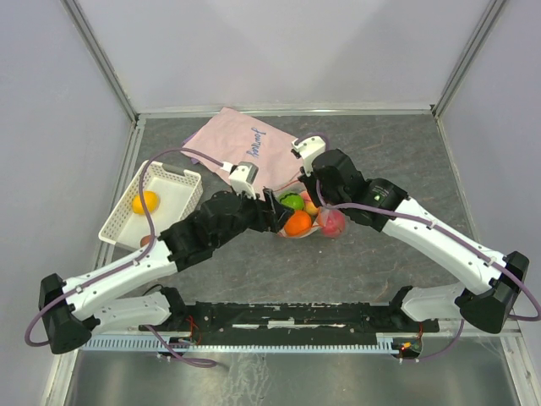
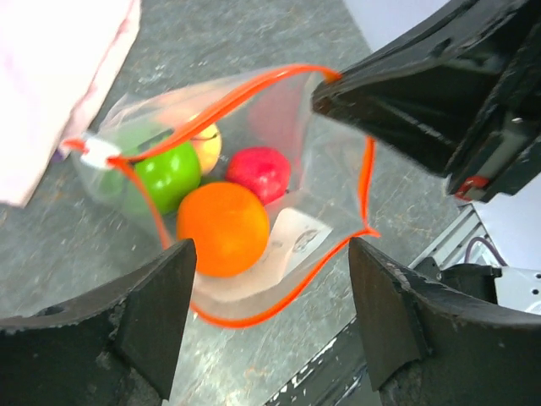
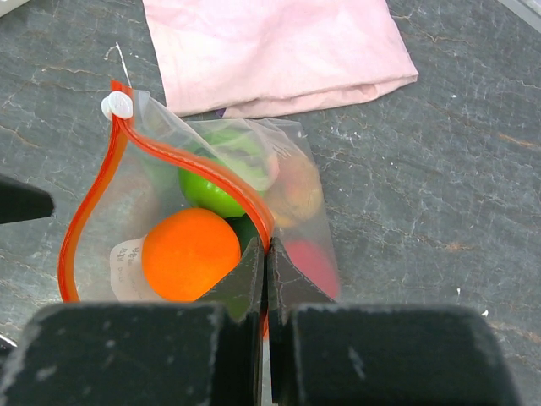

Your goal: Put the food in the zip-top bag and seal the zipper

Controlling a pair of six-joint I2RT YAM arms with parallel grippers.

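Observation:
The clear zip top bag (image 3: 127, 203) stands open, its orange zip rim spread and a white slider (image 3: 118, 105) at one corner. Inside lie an orange (image 2: 223, 228), a green fruit (image 2: 169, 176), a red fruit (image 2: 259, 173) and a yellowish fruit (image 2: 207, 148). My right gripper is shut on the orange rim at one side of the mouth. With nothing between its fingers, my left gripper is open at the near side of the mouth, just short of the orange in the left wrist view.
A white basket (image 1: 197, 188) on the left holds an orange-yellow fruit (image 1: 145, 202) and a brownish one (image 1: 145, 241), partly behind my left arm. A pink cloth (image 1: 237, 139) lies flat behind the bag. The grey table on the right is free beyond the right arm.

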